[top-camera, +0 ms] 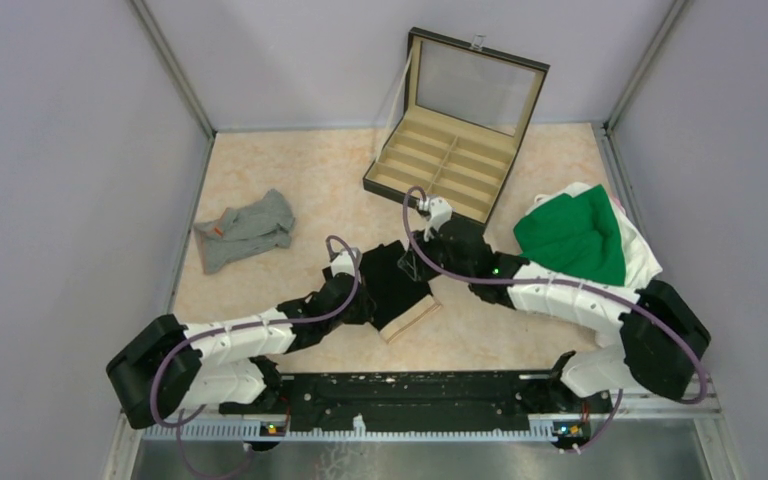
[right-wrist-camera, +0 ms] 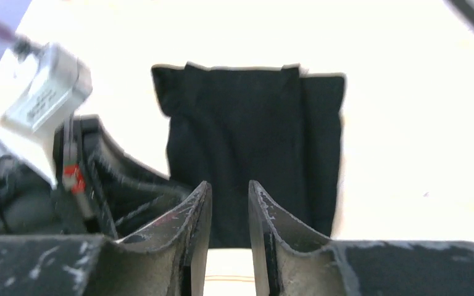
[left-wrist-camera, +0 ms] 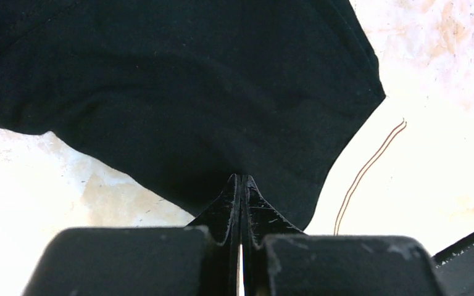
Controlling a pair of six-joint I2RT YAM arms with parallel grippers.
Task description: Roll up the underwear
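Observation:
Black underwear (top-camera: 395,290) lies flat near the table's front middle, its light waistband (top-camera: 410,318) toward the front; the right wrist view shows creases and a folded edge on its dark cloth (right-wrist-camera: 241,123). My left gripper is shut above the cloth near the waistband, nothing visible between its fingers. My right gripper is raised over the underwear, part open, with its fingers apart and nothing seen between them. In the right wrist view the left gripper's body sits at the cloth's left side.
An open compartment box (top-camera: 390,174) stands at the back middle. A grey cloth (top-camera: 245,230) lies at the left, green (top-camera: 565,235) and white cloths at the right. Bare table surrounds the underwear.

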